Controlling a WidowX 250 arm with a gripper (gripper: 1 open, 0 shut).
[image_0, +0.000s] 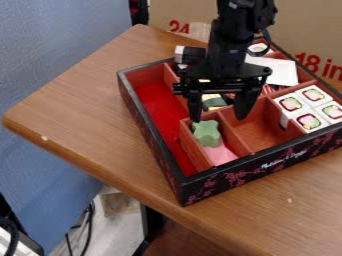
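Note:
My black gripper (218, 108) hangs over a bento box (181, 187) with red inner compartments, its two fingers apart and pointing down just above the green piece (206, 133). A pink piece (219, 154) sits below the green one in the front compartment. A pale yellow piece is partly hidden behind the gripper. White sushi-like pieces (307, 121) fill the right compartment, and more pale items lie at the back.
The box stands on a wooden table (80, 100) with clear space to the left and front. Cardboard boxes (307, 30) stand behind. Cables hang below the table's left edge.

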